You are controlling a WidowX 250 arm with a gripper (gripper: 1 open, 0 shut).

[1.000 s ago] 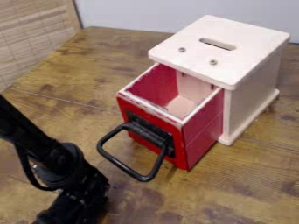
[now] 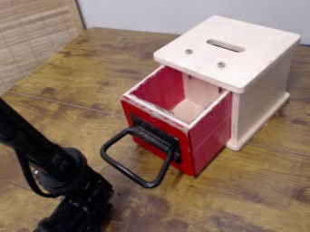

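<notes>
A pale wooden box (image 2: 256,72) with a slot and two screws on top stands at right. Its red drawer (image 2: 208,136) is pulled out toward the lower left, empty inside as far as it shows, with a black loop handle (image 2: 121,165) on its front. The black robot arm and gripper enter from the left edge, low in the view, left of the handle and apart from it. The fingertips are dark and partly cut off, so their state is unclear.
The wooden table (image 2: 85,77) is clear around the box. A bamboo mat (image 2: 31,36) lies at the upper left, and a pale wall runs along the back.
</notes>
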